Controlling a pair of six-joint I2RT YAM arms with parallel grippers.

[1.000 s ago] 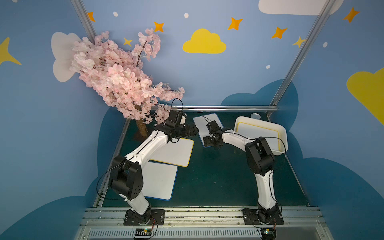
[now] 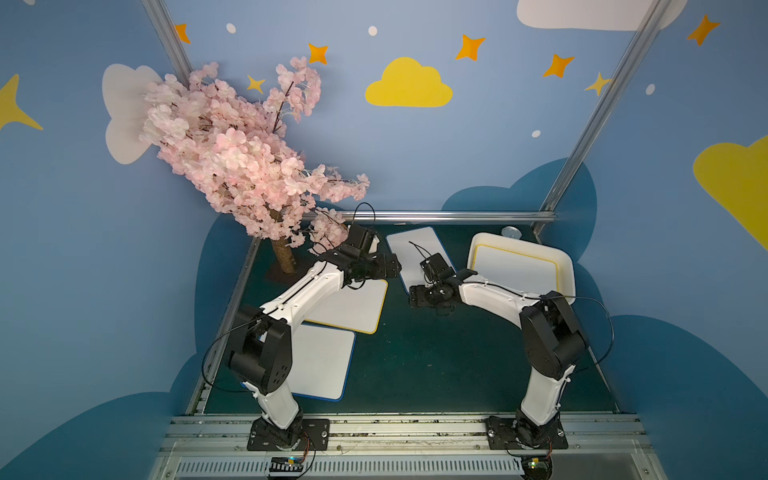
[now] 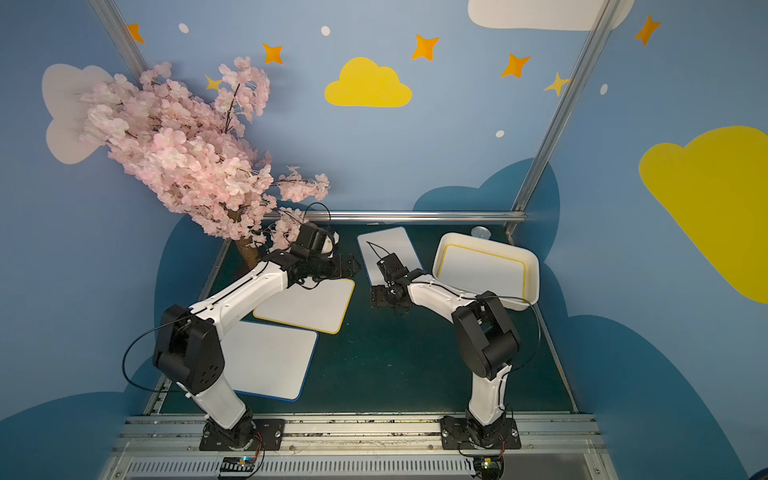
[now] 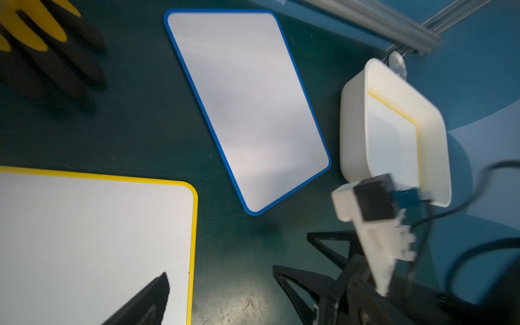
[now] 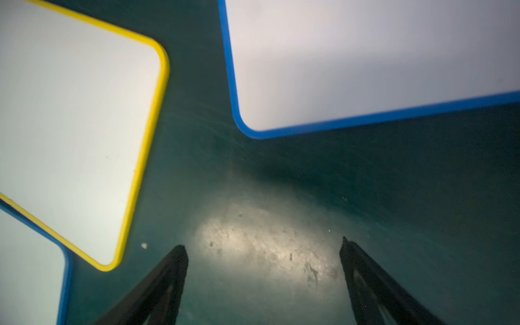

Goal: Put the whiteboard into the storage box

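Note:
A white whiteboard with a blue frame, the far board (image 4: 249, 108), lies flat on the dark green table, left of the white storage box (image 2: 569, 280). Inside that box rests a yellow-framed whiteboard (image 2: 512, 270). Another yellow-framed board (image 2: 352, 306) and a second blue-framed board (image 2: 320, 364) lie to the left. My left gripper (image 2: 394, 266) is open above the gap between the left yellow board and the far blue board. Near the front end of the far blue board, my right gripper stands open, only bare table showing between its fingers.
Yellow-and-black gloved fingers (image 4: 43, 43) show in the left wrist view's upper corner. An artificial blossom tree (image 2: 240, 152) fills the back left. A small clear round object (image 2: 511, 232) sits behind the box. The front right table is clear.
The right gripper has moved toward the front, off the far blue board, while its elbow swung right and forward. My left arm has shifted slightly right. The boards and box have not moved.

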